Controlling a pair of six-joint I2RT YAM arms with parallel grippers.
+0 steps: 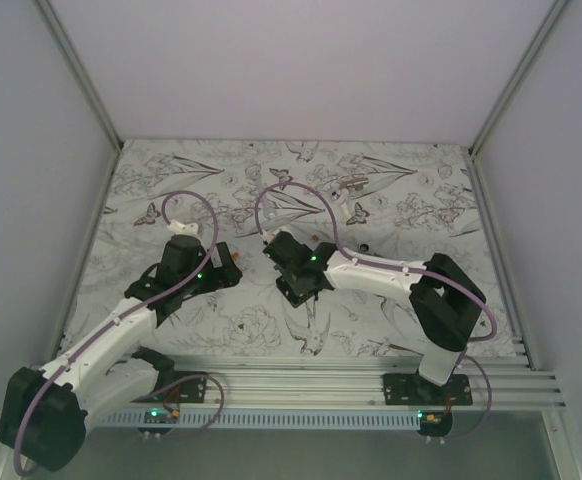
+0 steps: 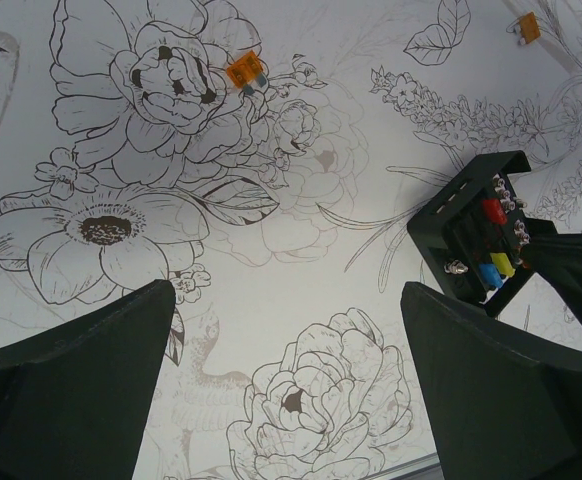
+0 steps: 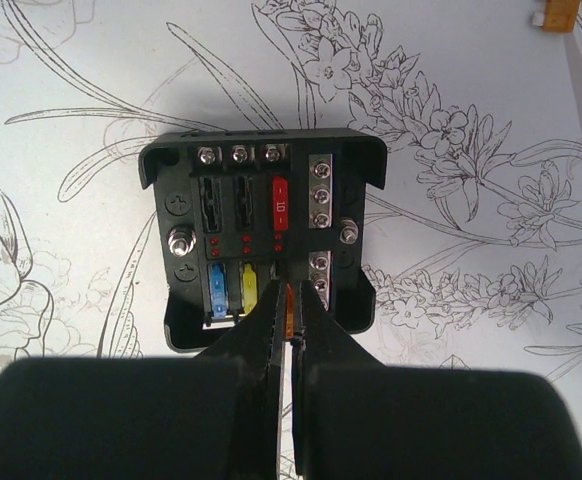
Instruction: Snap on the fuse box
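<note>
The black fuse box lies on the patterned table, also visible at the right of the left wrist view (image 2: pixel 451 220). It holds a red fuse (image 3: pixel 280 202), a blue fuse (image 3: pixel 218 290) and a yellow fuse (image 3: pixel 249 288). My right gripper is shut over the box's lower middle, with some orange showing at its fingertips; whether that is held is unclear. My left gripper stands open left of the box, with bare table between its fingers.
Two small orange pieces, one (image 2: pixel 244 70) near the top middle and one (image 2: pixel 528 27) at the upper right, lie on the table. The table left of the box is clear.
</note>
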